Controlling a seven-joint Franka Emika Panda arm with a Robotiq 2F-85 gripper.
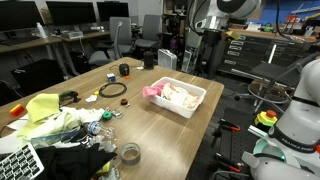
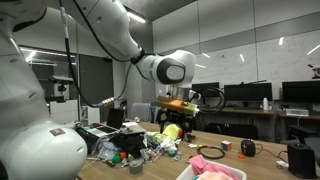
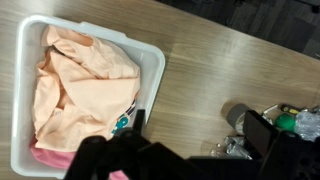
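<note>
My gripper stands open above the table, its two black fingers wide apart in the wrist view with nothing held between them. A white bin lies below and to one side, holding peach-coloured cloth and a piece of pink cloth. Part of the bin is hidden behind the left finger in the wrist view. In exterior view 1 the gripper hangs well above the bin, beyond its right-hand far corner. Exterior view 2 has the gripper near the middle, below the white arm.
On the left of the table lies a heap with a yellow cloth, white cloth, black cloth and clear bottles. A roll of tape sits nearer the front. Farther back are a black cable loop and a black mug. Bare wood separates heap and bin.
</note>
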